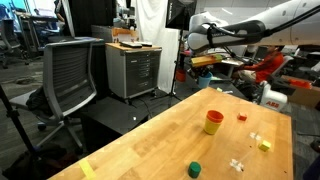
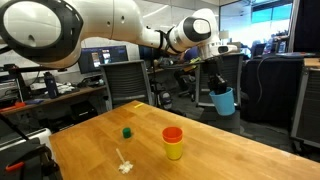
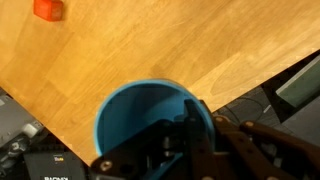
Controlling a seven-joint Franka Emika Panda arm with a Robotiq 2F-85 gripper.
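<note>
A blue cup hangs from my gripper, high above the far part of the table in exterior view 2. In the wrist view the same blue cup fills the lower middle, its round mouth facing the camera. My gripper is shut on the cup's near rim there; the dark fingers hide part of that edge. A yellow cup with a red one at its top stands upright on the wooden table, well apart from the held cup.
On the table are a green piece, a red block, a yellow block and a white piece. Much of the table's left half in exterior view 1 is bare. Office chairs stand beyond the table.
</note>
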